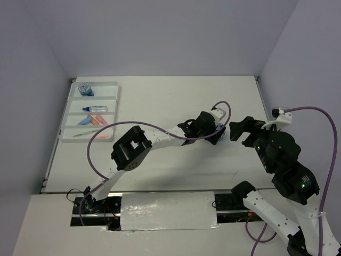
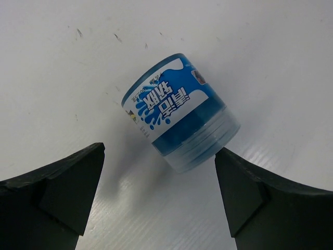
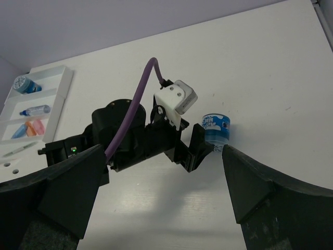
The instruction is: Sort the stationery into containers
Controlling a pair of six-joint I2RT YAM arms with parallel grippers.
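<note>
A blue jar with a white label and clear lid lies on its side on the table, filling the middle of the left wrist view. My left gripper is open over it, and nothing is held between its fingers. From above, only a bit of the jar shows beside that gripper. The right wrist view shows the jar just beyond the left arm's fingertips. My right gripper hangs open and empty to the right of the jar. Far left stands a white divided tray with several compartments.
Inside the tray are another blue jar, a small blue-capped bottle, blue and pink pieces, and a thin pen-like item. The table's back and front middle are bare. My two arms reach in from opposite sides, their grippers close together right of the middle.
</note>
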